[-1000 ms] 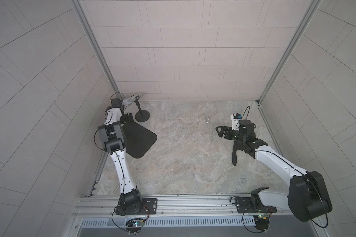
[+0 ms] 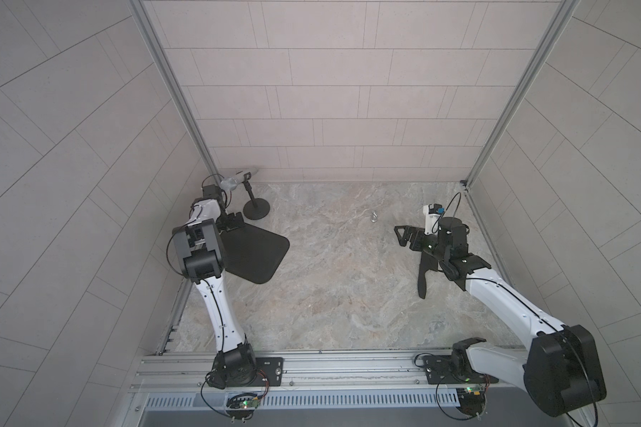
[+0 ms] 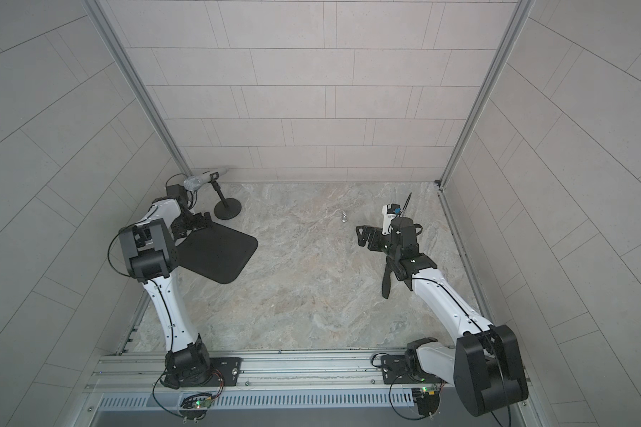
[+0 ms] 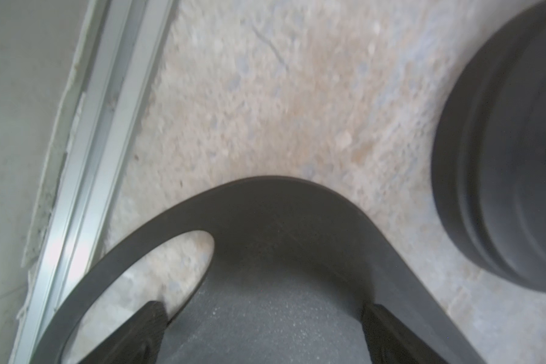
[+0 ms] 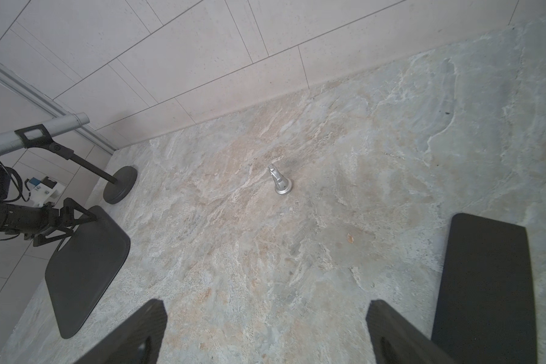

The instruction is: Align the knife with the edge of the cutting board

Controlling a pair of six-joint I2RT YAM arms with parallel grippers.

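Note:
At the left lies the black cutting board (image 2: 260, 249), whose handle end with an oval hole shows close up in the left wrist view. My left gripper is open over that end, a dark finger (image 4: 136, 333) by the hole and the other over the opposite side. Contact cannot be told. On the right, the black knife (image 2: 423, 277) lies partly hidden under my right arm. Its broad dark blade (image 5: 488, 291) appears at the right of the right wrist view. My right gripper is open, with only bare table visible between its fingers.
A black stand base (image 2: 256, 208) carrying a grey tube stands close behind the board. A small silver object (image 5: 281, 182) sits toward the back middle. Metal rail (image 4: 97, 157) and wall border the left side. The table's middle is clear.
My right arm has drifted slightly right.

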